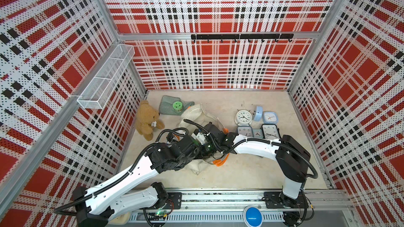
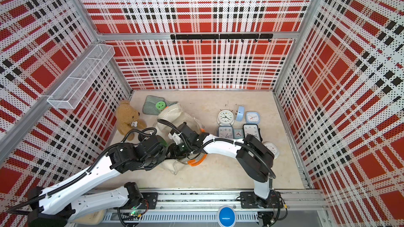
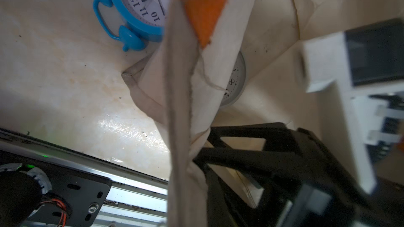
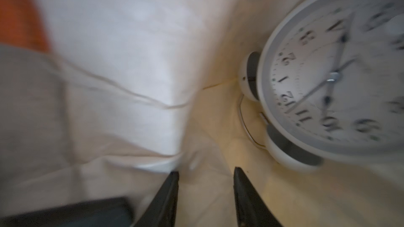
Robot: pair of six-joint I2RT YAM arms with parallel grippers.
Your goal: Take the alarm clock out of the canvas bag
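In the top left view, the cream canvas bag (image 1: 195,113) with orange handles lies mid-table, largely covered by both arms. A white twin-bell alarm clock (image 4: 303,84) rests inside it, right of my right gripper, whose fingers stand apart with only bag cloth behind them. Part of that clock's dial (image 3: 235,79) peeks past the cloth in the left wrist view. My left gripper (image 1: 185,155) is shut on the bag's edge, a taut strip of canvas (image 3: 181,185) running up to it. That strip hides the left fingertips.
A blue twin-bell clock (image 3: 141,0) sits outside the bag, on its left. Several clocks, among them a white one (image 1: 243,117), stand at the right. A teddy bear (image 1: 147,119) and a grey-green cloth (image 1: 168,105) lie at the left. The front right table is clear.
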